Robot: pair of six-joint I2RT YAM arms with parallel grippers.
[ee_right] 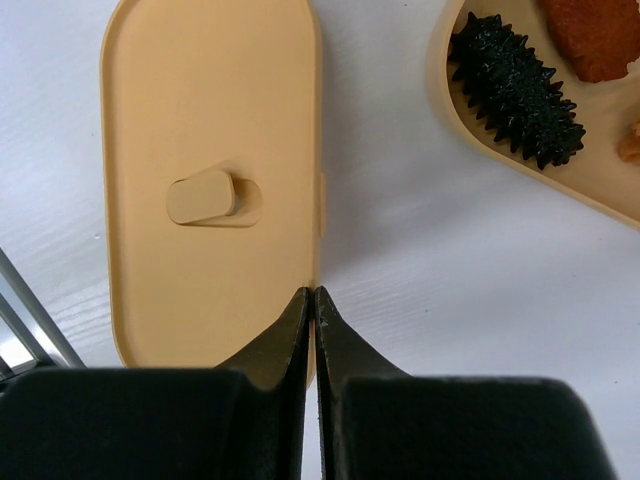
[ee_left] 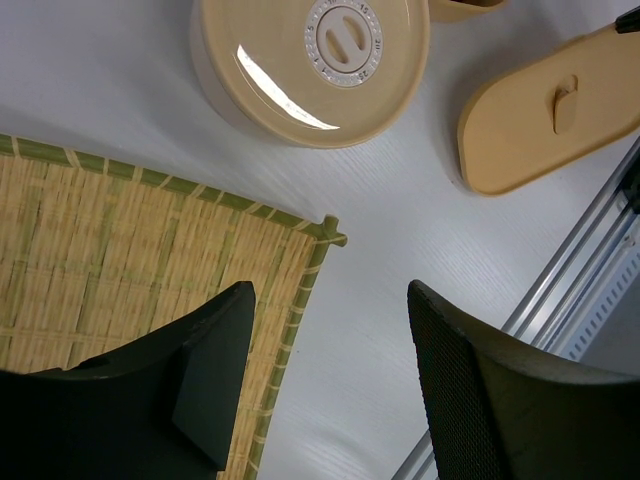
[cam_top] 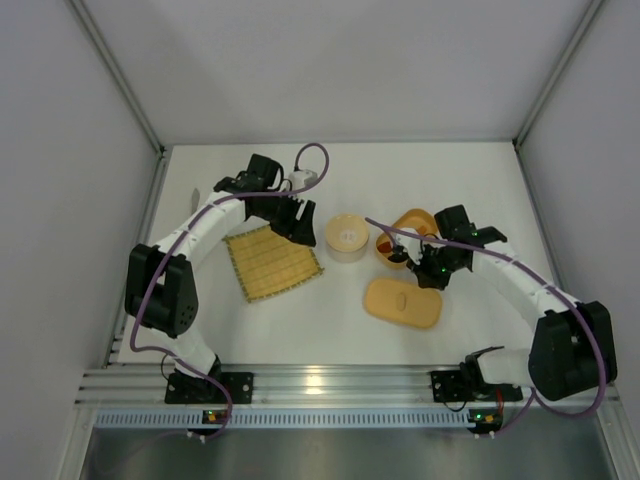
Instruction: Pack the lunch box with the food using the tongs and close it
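Note:
The tan lunch box [cam_top: 413, 222] stands open at the right, partly hidden by my right arm; the right wrist view shows dark spiky food [ee_right: 520, 90] and a reddish-brown piece [ee_right: 592, 38] inside it. In front lies its flat rounded lid [ee_right: 215, 110] with a small raised tab. My right gripper is shut, its tips at the lid's long edge and pinching it. Above the mat's right corner, my left gripper hangs open and empty. The bamboo mat [cam_top: 270, 268] lies flat and bare.
A round cream container with a dial lid [cam_top: 347, 232] stands between the mat and the lunch box. Some light utensil [cam_top: 195, 201] lies at the far left. Clear table stretches across the back and the front middle.

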